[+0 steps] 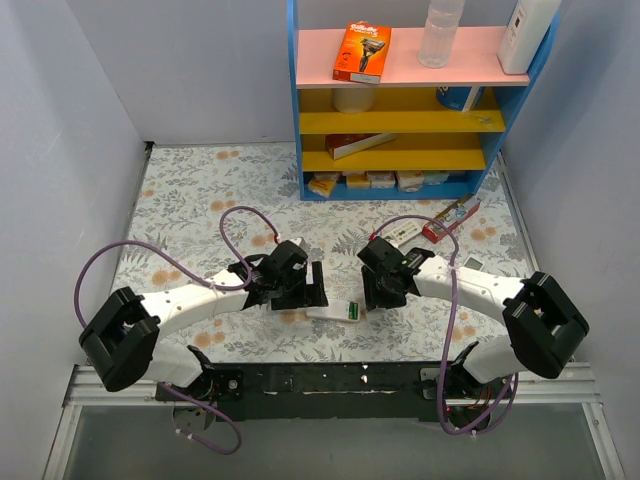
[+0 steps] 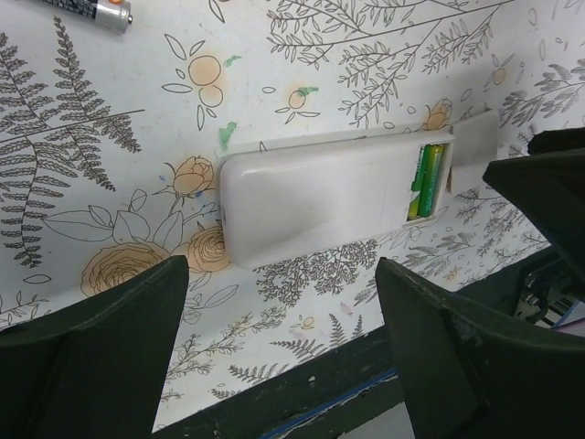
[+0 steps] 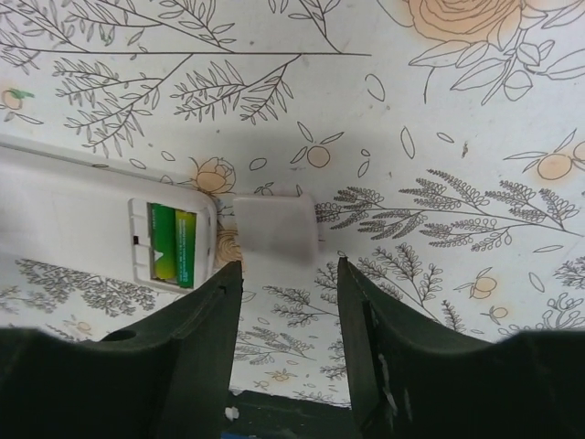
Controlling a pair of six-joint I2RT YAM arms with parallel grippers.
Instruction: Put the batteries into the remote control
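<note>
The white remote (image 2: 311, 197) lies on the patterned mat, its battery compartment (image 3: 169, 245) uncovered. Two green batteries (image 3: 186, 245) lie side by side inside it. Beside the compartment end is a small white cover (image 3: 279, 233), just beyond the fingertips of my right gripper. That gripper is part open, with a clear gap and nothing gripped. My left gripper has its fingers wide apart over the near side of the remote, empty. In the top view, both grippers hover close to the remote (image 1: 333, 311), one on each side.
Another battery (image 2: 99, 11) shows at the corner of the left wrist view. A shelf unit (image 1: 400, 120) stands at the back. A red box (image 1: 455, 215) and a white object (image 1: 402, 233) lie at the back right. The mat's left half is mostly free.
</note>
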